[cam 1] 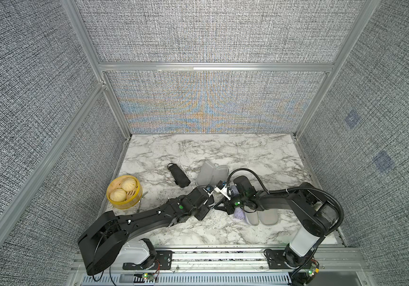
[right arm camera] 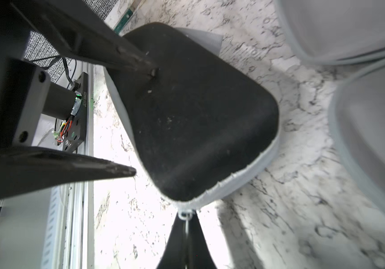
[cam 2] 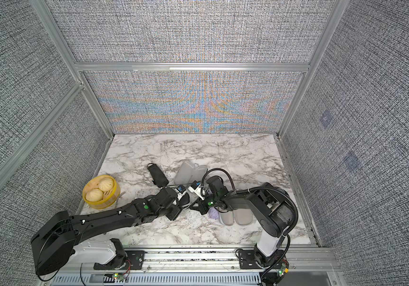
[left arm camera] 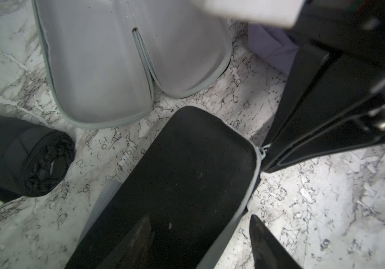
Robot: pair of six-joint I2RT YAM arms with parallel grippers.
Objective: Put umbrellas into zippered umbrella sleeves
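A black sleeve with light zipper edging (left arm camera: 170, 188) lies mid-table; my left gripper is part open over it, its fingers either side of the long zipped edge. My right gripper is shut on the zipper pull at the sleeve's rounded corner. A black folded umbrella (cam 1: 178, 175) lies to the left, further back. An open grey sleeve (left arm camera: 94, 67) lies behind. A lavender item (cam 1: 237, 214), largely hidden by the right arm, lies beside a second open grey sleeve (cam 1: 268, 217).
A bamboo steamer with buns (cam 1: 135, 193) sits at the left edge. The back of the table (cam 1: 214, 145) is clear. Both arms reach into the crowded middle, their wrists close together.
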